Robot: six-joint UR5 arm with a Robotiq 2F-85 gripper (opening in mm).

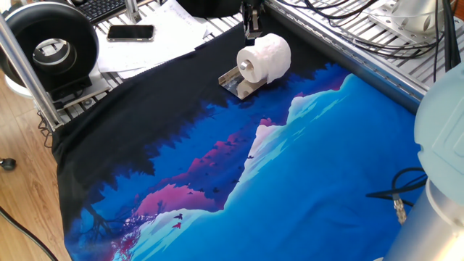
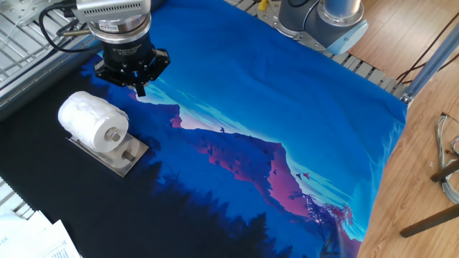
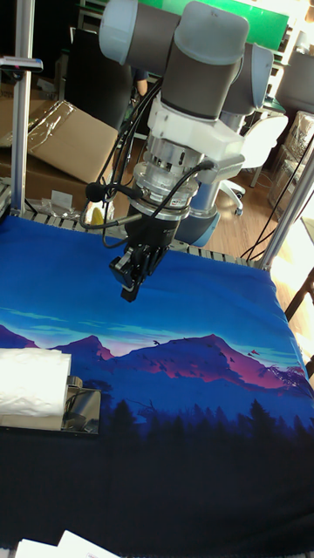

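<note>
A white toilet roll (image 1: 267, 58) sits on the rod of a metal holder (image 1: 233, 83) at the black end of the cloth. In the second exterior view the roll (image 2: 90, 120) lies on its side, with the rod's end sticking out above the flat metal plate (image 2: 122, 159). My gripper (image 2: 140, 92) hangs over the cloth beside the roll, apart from it. Its fingertips come together as one narrow dark tip, and nothing shows between them. The third exterior view has the gripper (image 3: 128, 296) above the blue part, with the roll (image 3: 33, 381) at the left edge.
The printed cloth (image 1: 319, 174) is otherwise bare, leaving wide free room. Beyond its black edge lie papers (image 1: 163, 43) and a phone (image 1: 130, 32). A large black ring-shaped object (image 1: 51, 51) stands in the corner. Cables (image 1: 362, 43) run along the slatted table's side.
</note>
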